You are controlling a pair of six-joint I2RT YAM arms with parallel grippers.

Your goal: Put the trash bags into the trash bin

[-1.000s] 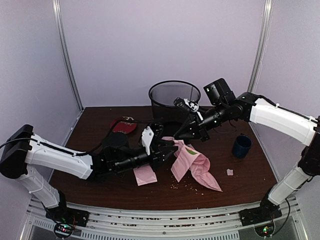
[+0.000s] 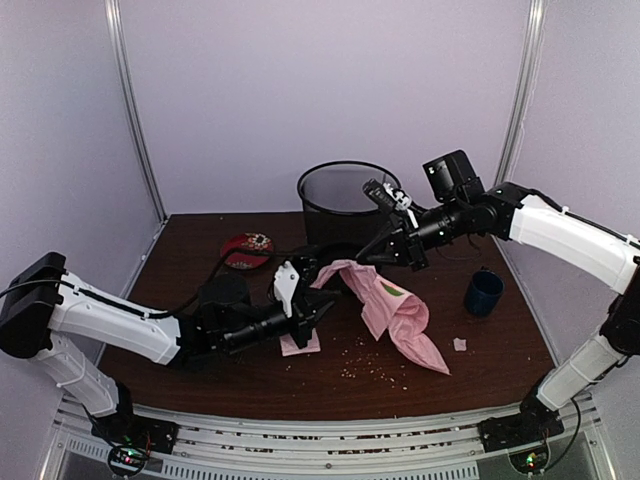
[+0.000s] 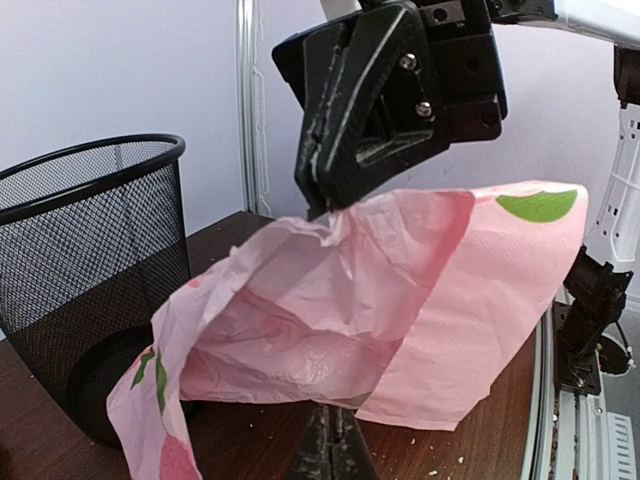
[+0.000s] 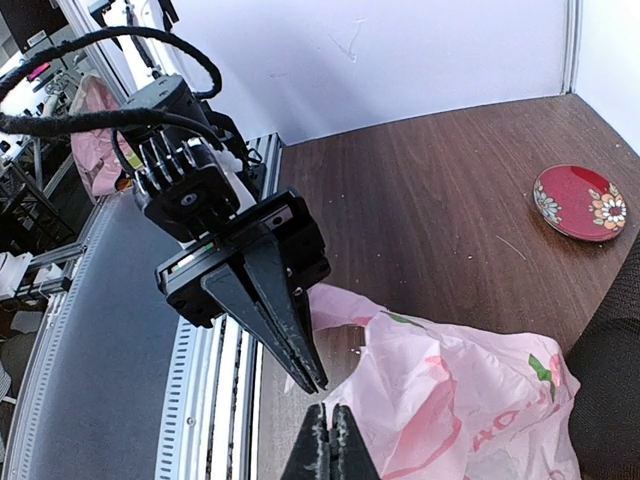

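Observation:
A pink trash bag [image 2: 402, 318] with green and red print hangs in front of the black mesh trash bin [image 2: 335, 205], its lower end trailing toward the table's front. My right gripper [image 2: 362, 258] is shut on its upper edge; the left wrist view shows the pinched pink film [image 3: 345, 225] under its tips. Lower and to the left, my left gripper is shut with nothing between its fingers, close beside the bag [image 4: 430, 405]. Another flat pink piece [image 2: 300, 343] lies partly under the left arm.
A red flowered plate [image 2: 247, 250] is on the table left of the bin. At the right stands a dark blue mug [image 2: 484, 293], with a small pink scrap [image 2: 460, 344] nearer the front. Crumbs [image 2: 370, 370] are scattered over the front middle.
My right gripper has shifted slightly right and up, and the bag hangs higher and more spread. My left gripper has closed at the pink trash bag without catching any of it. The left gripper has drawn back a little to the left, apart from the right one.

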